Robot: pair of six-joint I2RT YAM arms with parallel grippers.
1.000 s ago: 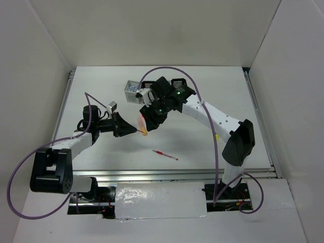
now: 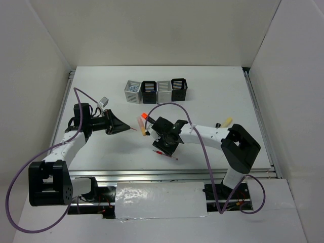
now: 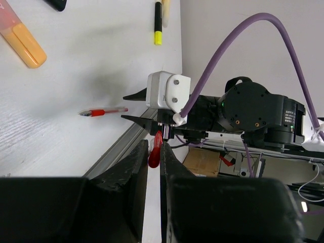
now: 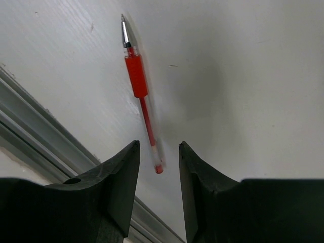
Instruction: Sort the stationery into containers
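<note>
A red pen (image 4: 136,76) with a clear barrel lies on the table. Over its rear end hover the parted fingers (image 4: 121,164) of my right gripper, with the pen below the gap. In the left wrist view, the right gripper points at the same pen (image 3: 100,112) from the right. My left gripper (image 2: 132,128) is shut on a slim red pen (image 3: 155,152) cap, its end poking out past the fingers. At the back stand small baskets: white (image 2: 132,86), black (image 2: 149,93), white (image 2: 164,93) and black (image 2: 178,91).
An orange highlighter (image 3: 23,40) lies between the arms, beside an orange-and-black marker (image 2: 145,116). A yellow item (image 2: 227,122) and a black-and-yellow marker (image 3: 158,23) lie at the right. A metal rail (image 2: 177,173) borders the table's front.
My right arm has come forward from near the baskets and highlighter down to the red pen on the table. The left gripper has drawn back slightly to the left.
</note>
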